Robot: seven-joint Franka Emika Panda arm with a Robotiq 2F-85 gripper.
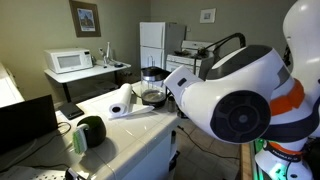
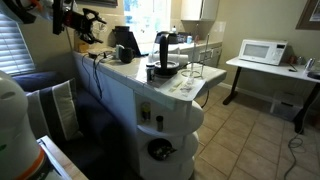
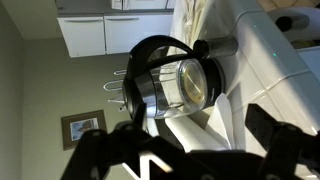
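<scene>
A glass coffee maker or kettle with a large black handle (image 3: 150, 48) fills the middle of the wrist view. In exterior view 1, this coffee maker (image 1: 153, 88) stands upright on the white tiled counter (image 1: 135, 130). A white roll (image 1: 120, 101) lies left of it, and a small dark cup (image 1: 171, 103) is on its right. My gripper is open, its black fingers spread wide with nothing held between them. From exterior view 2, the gripper (image 2: 86, 22) hangs high at the upper left, well apart from the coffee maker (image 2: 163, 52).
A dark rounded pot (image 1: 93, 129) and a black monitor (image 1: 27, 128) occupy the counter's near left. A white utensil (image 3: 223, 118) lies on the tiles by the coffee maker. Farther off, a microwave (image 2: 276, 50) sits on a separate table. The floor (image 2: 240, 145) is open beyond the counter.
</scene>
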